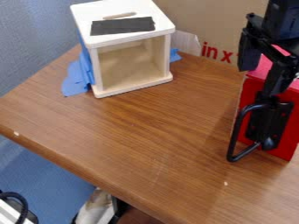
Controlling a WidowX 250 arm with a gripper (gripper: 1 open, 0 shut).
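The black robot arm reaches down at the right edge of the view, in front of a red box. Its lower part hangs over the red box's front, which has a black loop handle. I cannot make out the fingertips or whether they are open or shut.
A white open-fronted wooden box stands at the back left, with a dark strip and a narrow slot on top. A blue cloth lies beside it. The middle of the wooden table is clear; cardboard stands behind.
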